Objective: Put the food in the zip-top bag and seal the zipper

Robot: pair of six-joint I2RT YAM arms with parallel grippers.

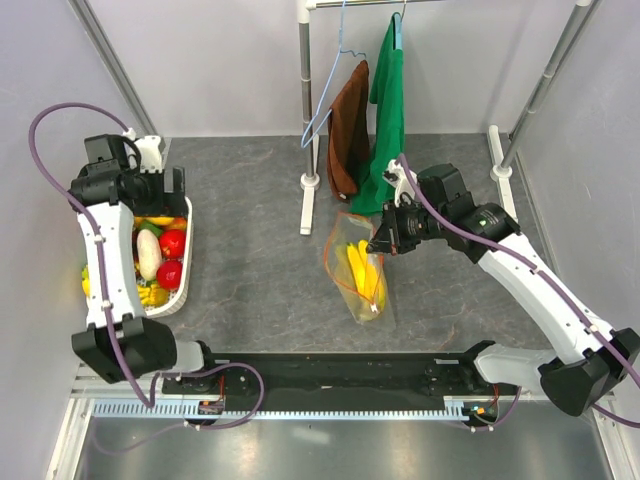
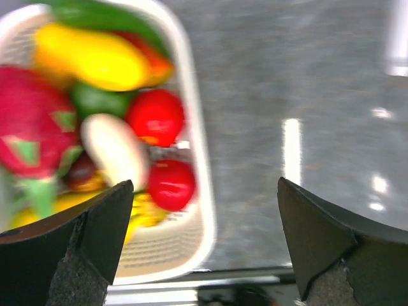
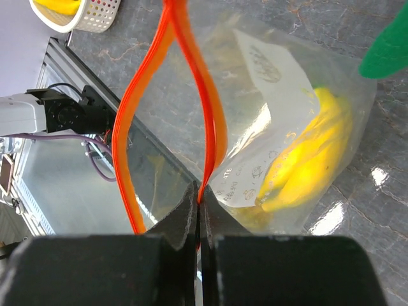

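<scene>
My left gripper (image 1: 164, 185) hangs open over the white basket (image 1: 182, 280) of produce: red tomatoes (image 2: 171, 185), a dragon fruit (image 2: 32, 127), a pale oval item (image 2: 115, 150), yellow and green items. The clear zip bag (image 1: 350, 300) with orange zipper rims lies at center, yellow food (image 3: 309, 153) inside, which looks like bananas. My right gripper is shut on the bag's orange-rimmed edge; in the right wrist view the rims stand up from its fingertips.
A rack with a hanger, brown cloth (image 1: 350, 130) and green cloth (image 1: 388, 100) stands behind the bag. Bare grey floor (image 1: 250, 240) lies between basket and bag.
</scene>
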